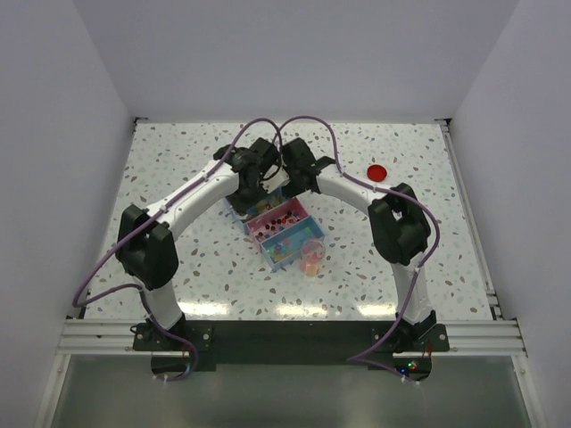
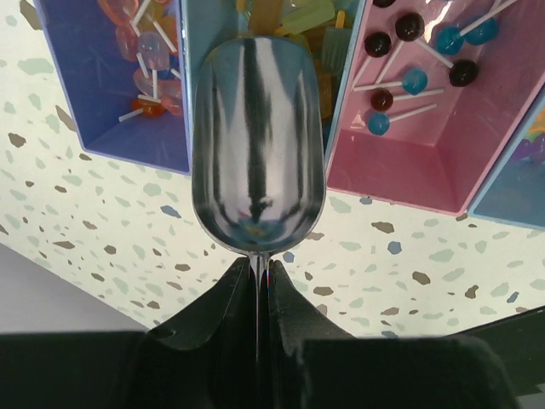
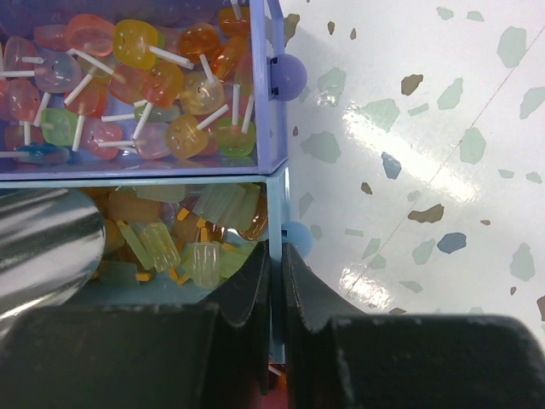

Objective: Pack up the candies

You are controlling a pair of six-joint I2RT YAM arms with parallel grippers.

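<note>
My left gripper is shut on the handle of a shiny metal scoop [image 2: 255,136]. The scoop's bowl lies over the light-blue bin [image 2: 197,25] of yellow and green candies [image 3: 162,243]; whether it touches them I cannot tell. At that bin's end wall, my right gripper is shut on the upper edge. On one side of it stands a purple bin of fruit lollipops [image 3: 136,85], on the other a pink bin [image 2: 404,183] with dark and blue lollipops [image 2: 415,81]. A clear jar [image 1: 311,257] with some pinkish contents stands by the bins.
A fourth, blue bin [image 1: 281,260] with few candies is nearest the front. A red round lid [image 1: 376,173] lies at the back right. Both arms meet closely over the bins. Speckled table is clear on both sides.
</note>
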